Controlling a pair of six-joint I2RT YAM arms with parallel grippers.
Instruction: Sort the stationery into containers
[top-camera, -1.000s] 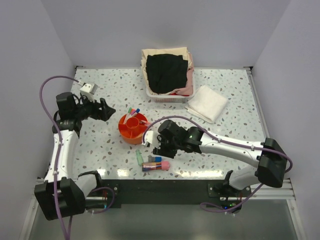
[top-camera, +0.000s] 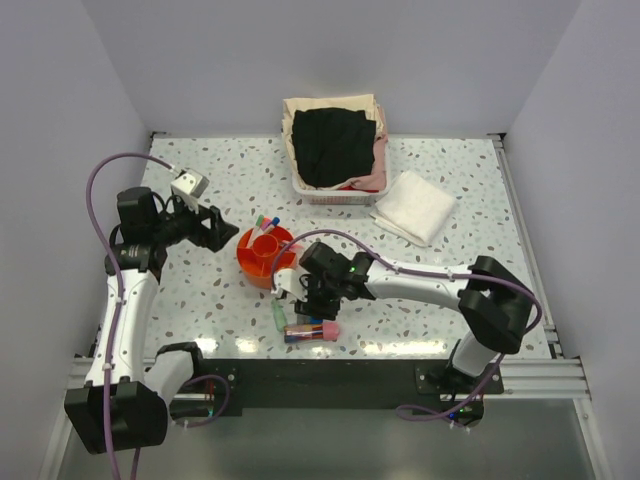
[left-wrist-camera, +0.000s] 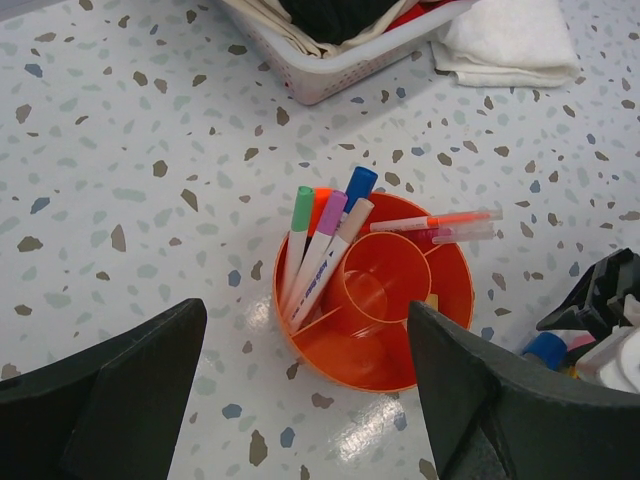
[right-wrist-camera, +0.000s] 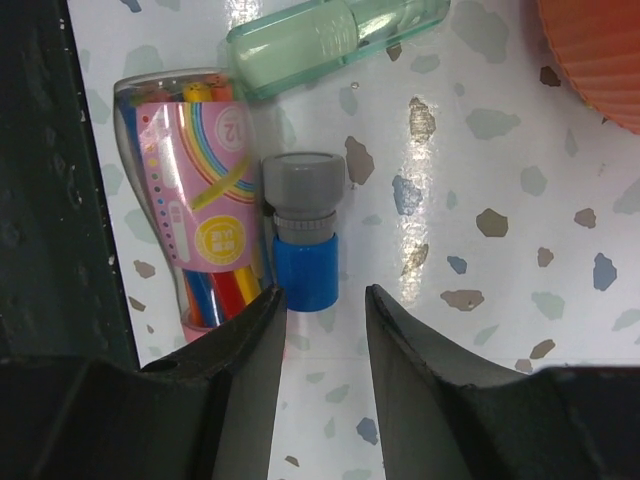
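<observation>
An orange divided container (top-camera: 248, 262) with several markers in it sits left of centre; in the left wrist view it (left-wrist-camera: 352, 363) holds pens upright and leaning. My open left gripper (top-camera: 215, 227) hangs left of it, with nothing between its fingers. My right gripper is part open, low over a small grey-and-blue cylindrical object (right-wrist-camera: 305, 270), nothing clearly held. Beside that lie a clear case of coloured pens (right-wrist-camera: 200, 180) with a pink label and a green translucent bottle-like item (right-wrist-camera: 290, 50).
A white basket (top-camera: 335, 197) with dark and cream cloths stands at the back; a folded white cloth (top-camera: 415, 207) lies right of it. The table's dark front edge (right-wrist-camera: 50, 200) is close to the pen case. The table's right side is clear.
My right arm has moved left and down toward the small cylinder. My left gripper has shifted slightly right and down.
</observation>
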